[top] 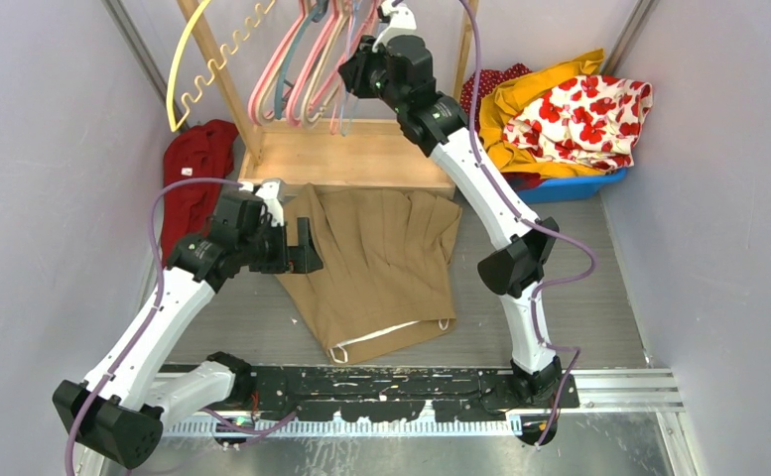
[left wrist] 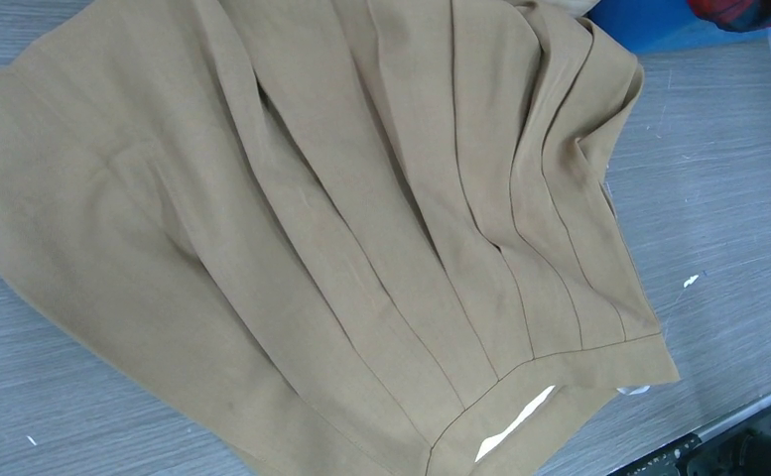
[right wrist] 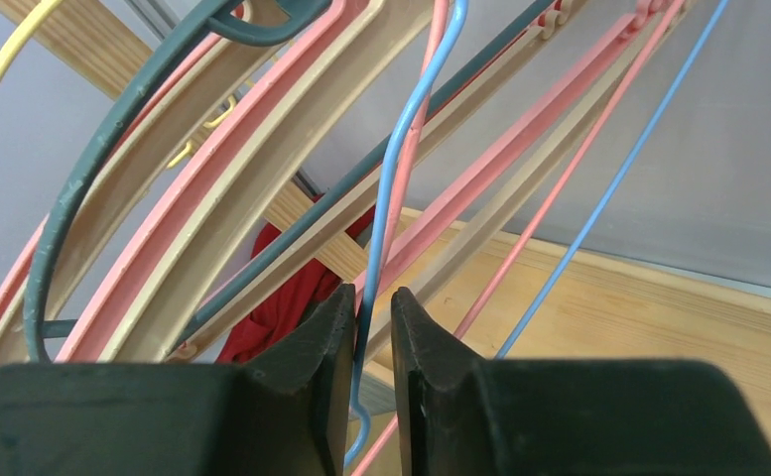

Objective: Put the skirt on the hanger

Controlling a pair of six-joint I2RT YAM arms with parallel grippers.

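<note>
The tan pleated skirt [top: 381, 263] lies spread on the grey floor, its waistband towards the front; the left wrist view shows the skirt [left wrist: 331, 228] filling most of the picture. Above its upper left part, my left gripper [top: 305, 246] stands open and empty. Up at the rack, my right gripper has its fingers [right wrist: 329, 382] around the blue hanger [right wrist: 386, 188], with a small gap still showing between them. A pink hanger [right wrist: 560, 213] runs close behind. More hangers [top: 312, 69] hang just left of the right gripper in the top view.
A wooden rack base [top: 351, 154] stands behind the skirt. The blue basket [top: 579, 188] at the back right overflows with clothes. Red cloth [top: 197, 178] lies left of the rack, and a yellow hanger [top: 175, 74] hangs at far left. Floor right of the skirt is clear.
</note>
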